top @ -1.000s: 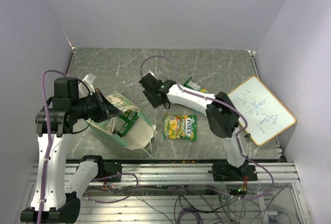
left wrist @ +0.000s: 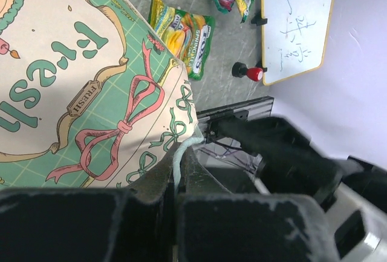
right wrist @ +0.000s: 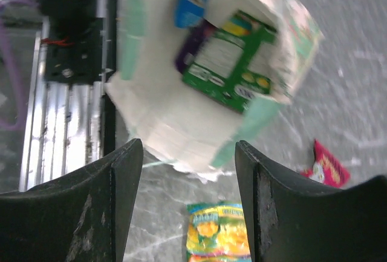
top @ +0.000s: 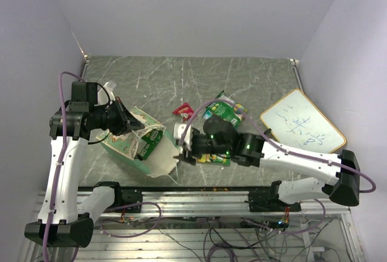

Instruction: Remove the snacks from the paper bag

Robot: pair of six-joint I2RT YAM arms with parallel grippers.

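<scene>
The printed paper bag [left wrist: 66, 104] lies tipped at the left of the table, its mouth facing right. My left gripper [top: 140, 127] is shut on the bag's edge. Inside the bag are a green pack [right wrist: 230, 62], a blue pack [right wrist: 190, 6] and a dark purple pack [right wrist: 193, 46]. My right gripper [top: 184, 150], blurred in the top view, is open just right of the bag's mouth, facing into it. Outside lie a red packet [top: 182, 111], green packets [top: 224, 112] and a yellow-green pack [left wrist: 181, 38], partly under the right arm in the top view.
A whiteboard [top: 302, 123] stands at the right of the table, with a red-capped bottle [left wrist: 247, 71] beside it. The back of the table is mostly clear. Metal rails and cables run along the front edge.
My right arm has swung from over the red packet toward the front and the bag's mouth. My left gripper has shifted slightly down and toward the back with the bag's edge.
</scene>
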